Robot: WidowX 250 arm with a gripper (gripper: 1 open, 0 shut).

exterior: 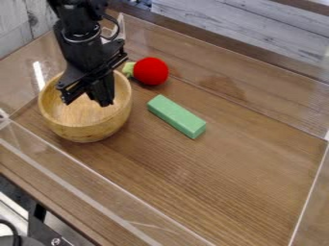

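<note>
My black gripper [94, 84] hangs over a round wooden bowl [84, 123], its fingertips reaching down into the bowl's back part. Whether anything is between the fingers is hard to make out. To the bowl's right lie a green block [176, 115] and, farther back, a red round object [150, 71] with a small pale green piece at its left side.
The wooden table [232, 183] is clear across its front and right. A pale plank wall or border runs along the back and the top left.
</note>
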